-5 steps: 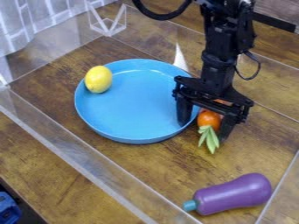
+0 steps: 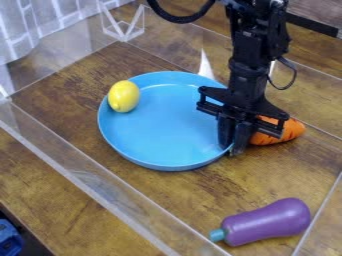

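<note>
My black gripper (image 2: 233, 130) reaches down at the right rim of the blue plate (image 2: 155, 136), its tips low beside an orange carrot (image 2: 278, 130) that lies just right of the plate, partly hidden by the gripper. The gripper looks shut; whether anything is between its fingers is hard to see. A yellow lemon-like toy (image 2: 123, 95) sits on the plate's upper left.
A purple eggplant (image 2: 261, 222) lies at the lower right. A white object (image 2: 206, 62) stands behind the plate. The wooden surface (image 2: 87, 195) is clear at the lower left, near transparent tray walls.
The carrot has turned, its green top no longer showing toward the front and its orange body now pointing right. The plate has shifted slightly right since a second ago.
</note>
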